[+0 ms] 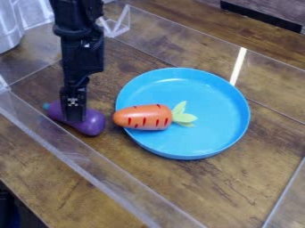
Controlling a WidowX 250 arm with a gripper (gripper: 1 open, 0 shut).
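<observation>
My black gripper (74, 109) is lowered over a purple eggplant (88, 126) lying on the wooden table, its open fingers down around the middle of it. A toy carrot (141, 117) with pale green leaves rests on the left side of a blue plate (202, 135), just to the right of the eggplant. The arm hides part of the area behind the eggplant.
A clear plastic barrier runs along the left and front of the table (220, 200). A whitish object (10, 22) sits at the top left. The table is bare behind and to the right of the plate.
</observation>
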